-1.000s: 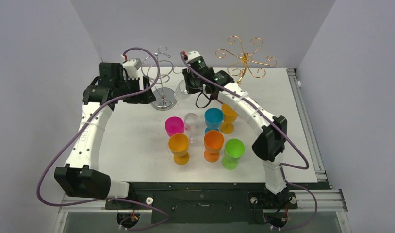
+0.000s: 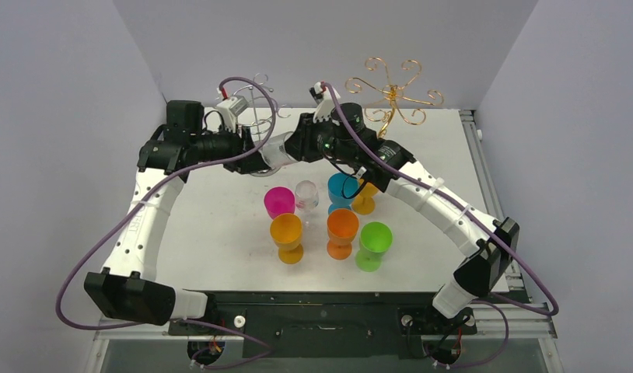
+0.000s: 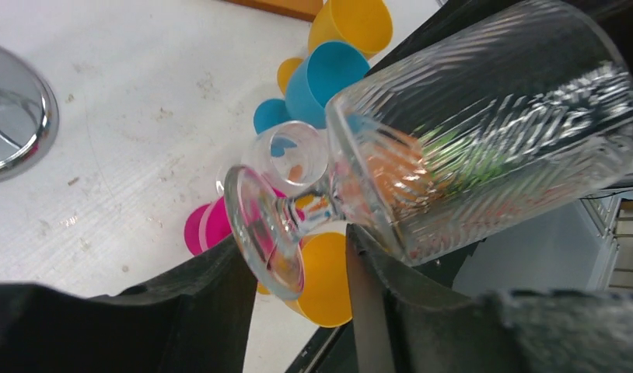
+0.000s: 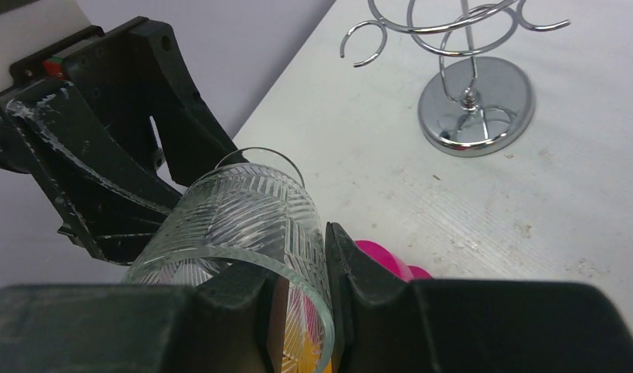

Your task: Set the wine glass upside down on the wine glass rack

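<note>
A clear ribbed wine glass (image 2: pixel 276 151) is held in the air between my two grippers, lying on its side and slightly tilted. My right gripper is shut on its bowl wall near the rim, one finger (image 4: pixel 239 299) inside the bowl and the other outside. In the left wrist view the glass's round foot (image 3: pixel 255 233) and short stem lie at the fingertips of my left gripper, whose fingers stand apart. Contact there cannot be told. The silver wire rack (image 4: pixel 477 116) stands on the table behind the grippers, partly covered by the left arm in the top view.
In front stand magenta (image 2: pixel 279 201), blue (image 2: pixel 343 186), orange (image 2: pixel 343 225), green (image 2: pixel 375 238) and yellow goblets (image 2: pixel 286 230), plus another clear glass (image 2: pixel 306 196). A gold rack (image 2: pixel 391 95) rises at the back right. The table's left front is clear.
My left gripper came right, to the foot end of the glass. The right gripper has turned the glass onto its side and is now slightly further left and down, closer to the left gripper.
</note>
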